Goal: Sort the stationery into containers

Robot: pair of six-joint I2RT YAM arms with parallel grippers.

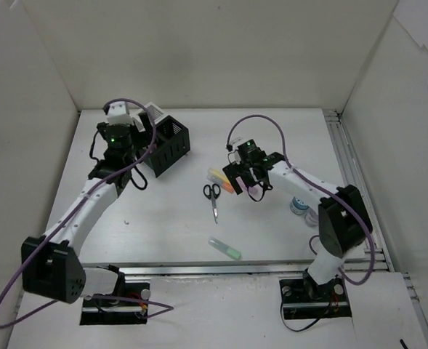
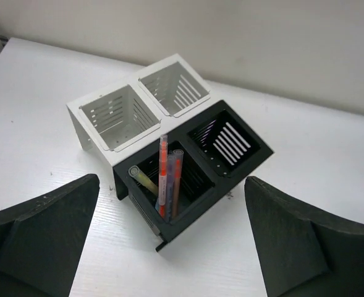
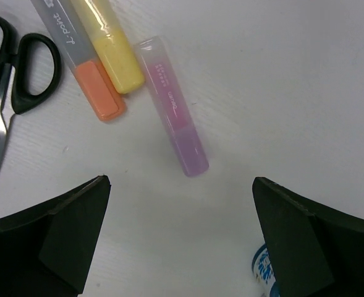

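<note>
In the left wrist view, a rack with two white and two black compartments [image 2: 243,168] stands below my open left gripper; pens [image 2: 162,173] stand in one black compartment. My right gripper is open above the table, with a pink-purple marker [image 3: 172,105] lying between and just beyond its fingertips. Beside that lie a yellow marker [image 3: 117,55], an orange-grey marker [image 3: 95,86] and scissors [image 3: 36,93]. A green marker [image 1: 224,249] lies near the front edge in the top view.
Two small jars [image 1: 299,206] sit at the right under the right arm. Walls enclose the table at back and sides. The table's centre-left [image 1: 155,218] and back middle are clear.
</note>
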